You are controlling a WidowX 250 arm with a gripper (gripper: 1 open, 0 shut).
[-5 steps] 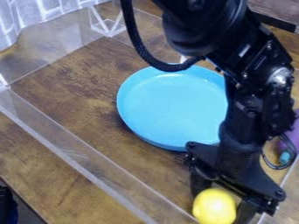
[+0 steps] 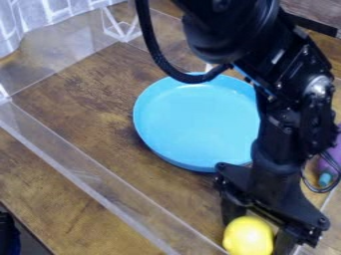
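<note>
A black gripper [image 2: 258,219] reaches down at the lower right of the camera view, its fingers around a yellow ball [image 2: 248,237] at the bottom edge. Whether the fingers grip the ball cannot be told, as the tips are partly hidden. A light blue plate [image 2: 184,120] lies on the wooden surface behind the gripper, its right part hidden by the arm.
A clear plastic rail [image 2: 94,191] runs diagonally across the left of the wooden surface [image 2: 74,90]. A purple object [image 2: 329,159] sits at the right edge. A white cloth [image 2: 24,22] is at the top left. The middle left is otherwise clear.
The gripper has shifted slightly right, with the yellow ball moving a little the same way. The plate has not moved.
</note>
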